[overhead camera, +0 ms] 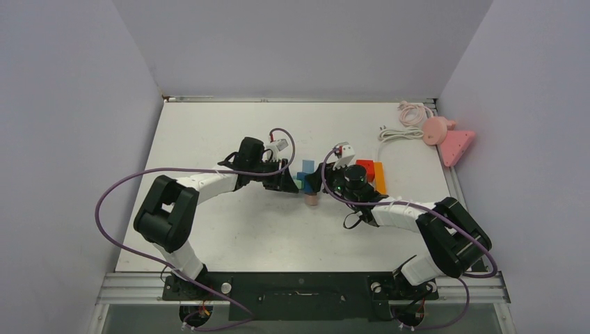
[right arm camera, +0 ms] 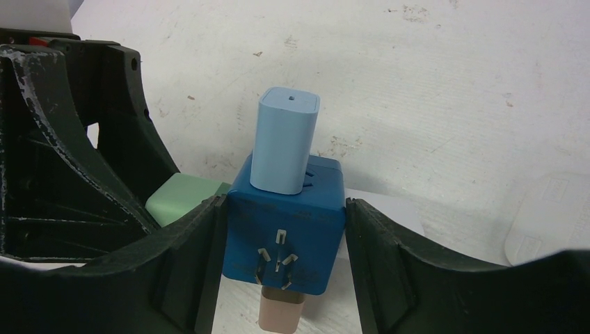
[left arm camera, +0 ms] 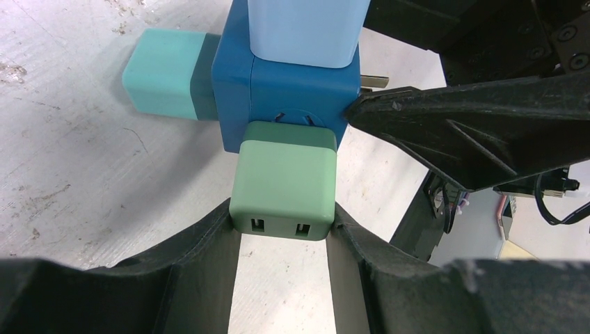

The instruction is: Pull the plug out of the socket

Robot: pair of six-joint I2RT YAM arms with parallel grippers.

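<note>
A dark blue cube socket has coloured plugs on its faces: light blue on top, teal, pale green and a tan one [right arm camera: 281, 313] below it in the right wrist view. My left gripper is shut on the pale green plug, which sits against the socket. My right gripper has a finger at either side of the blue socket, touching or nearly touching it; whether it grips firmly is hard to tell.
Red and orange blocks [overhead camera: 379, 179] lie right of my right gripper. Coiled white cords [overhead camera: 407, 133] and pink pieces [overhead camera: 453, 146] lie at the back right. The table [overhead camera: 188, 132] is clear at the back left.
</note>
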